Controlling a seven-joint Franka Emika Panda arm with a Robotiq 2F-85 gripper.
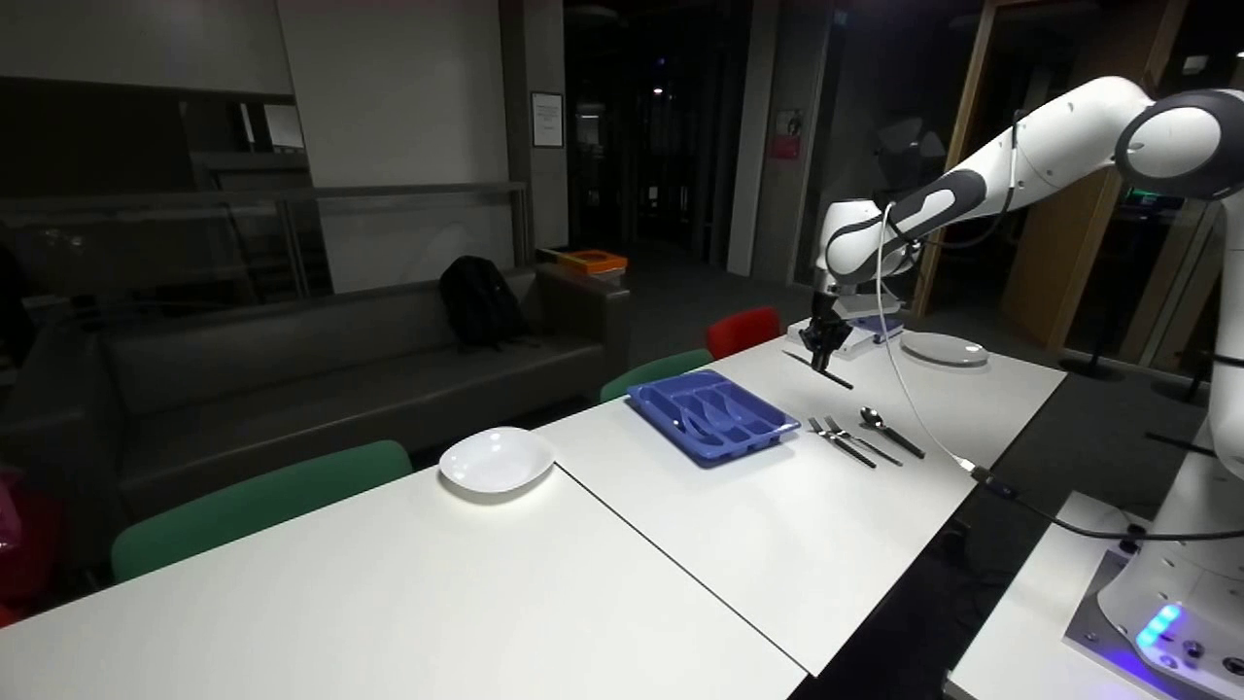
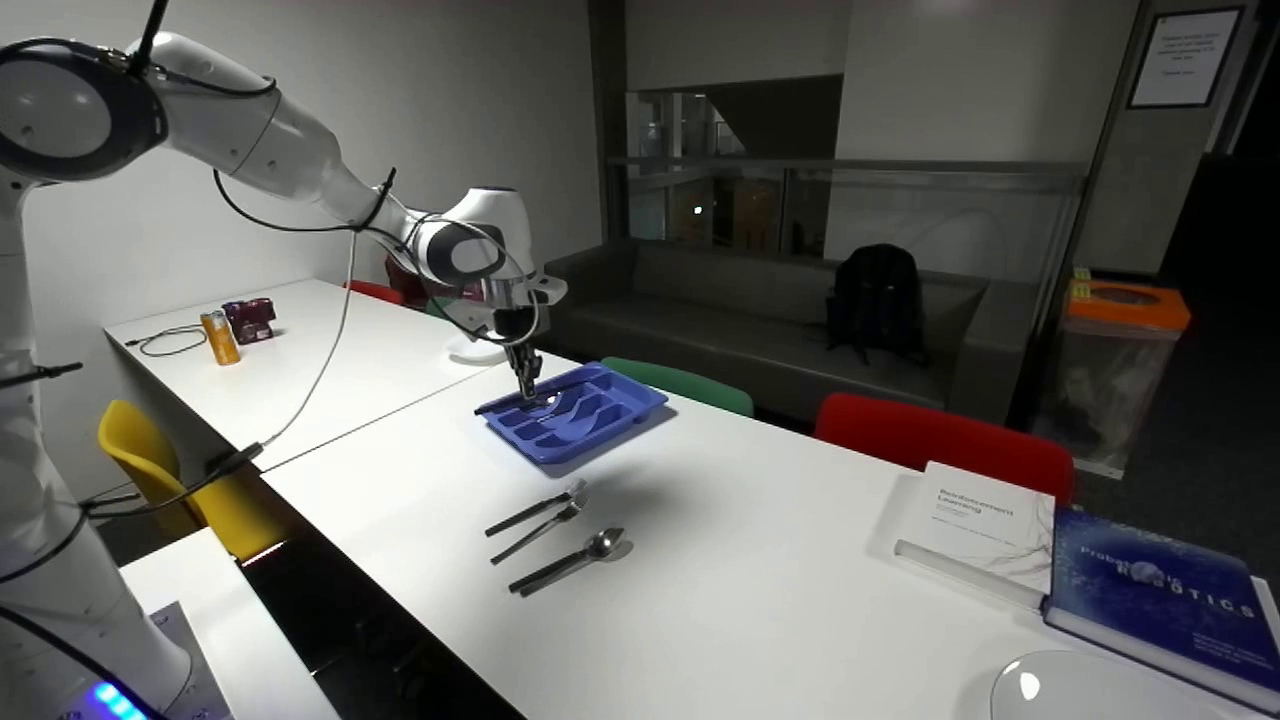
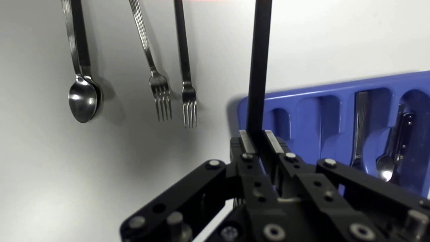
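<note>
My gripper is shut on a long utensil with a black handle (image 3: 259, 52); its other end is hidden by the fingers, so I cannot tell which kind it is. The utensil hangs above the white table, level or nearly so. In the wrist view, a blue cutlery tray (image 3: 322, 89) lies to the right, holding several metal pieces. Two forks, one silver (image 3: 159, 86) and one black-handled (image 3: 188, 90), lie left of the held utensil. Farther left, two spoons (image 3: 83, 101) overlap. In exterior view 1 the gripper (image 1: 825, 356) is beyond the tray (image 1: 764, 441).
A white bowl (image 1: 496, 461) stands on the near table. Two books (image 2: 978, 528) and a plate (image 2: 1080, 690) occupy the table's far end. A cable (image 2: 330, 348) hangs from the arm. Open table surface lies between the forks and the books.
</note>
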